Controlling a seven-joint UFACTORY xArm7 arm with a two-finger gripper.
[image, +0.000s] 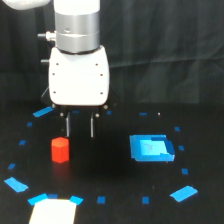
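A red block (60, 150) sits on the black table left of centre in the camera view. Above and slightly to the right of it in the picture hangs my white gripper (80, 124). Its two thin dark fingers (92, 124) point down and stand apart, with nothing seen between them. How far the fingertips are in front of or behind the block, I cannot tell.
To the right lies a blue square (137, 149) with a paler patch inside. Blue tape marks (183, 193) dot the table around the work area. At the bottom left is a pale, bright square (52, 212). The middle of the table is clear.
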